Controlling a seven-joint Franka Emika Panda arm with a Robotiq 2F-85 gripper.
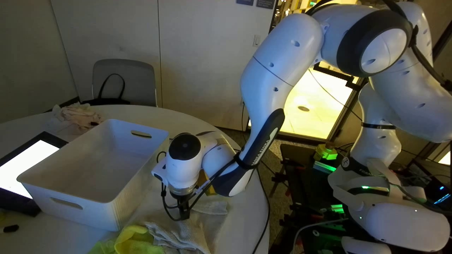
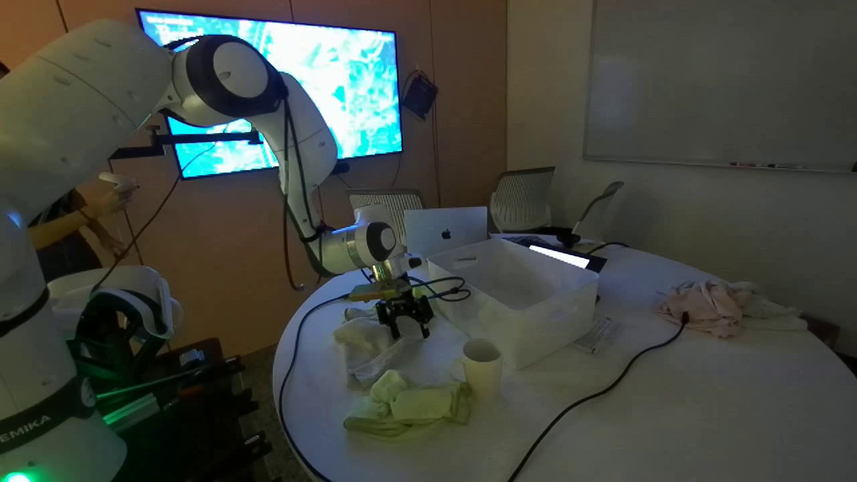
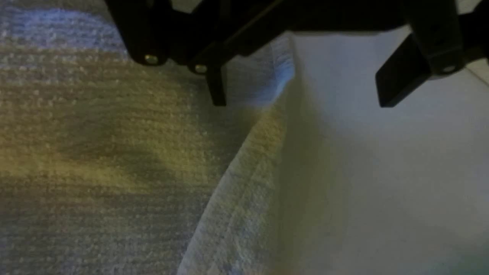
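Observation:
My gripper is open, its two dark fingertips wide apart in the wrist view. Under the left one lies a grey-white knit cloth; bare white table shows beneath the right one, and the cloth's raised edge runs between them. In exterior view 2 the gripper hangs low over the crumpled whitish cloth; whether it touches I cannot tell. A yellow-green cloth lies bunched nearer that camera. Beside the gripper stands a white bin, empty as far as its inside shows.
A pale cup stands between the yellow-green cloth and the bin. Pinkish cloths lie at the table's far side. A black cable crosses the table. A lit tablet and a laptop sit around the bin.

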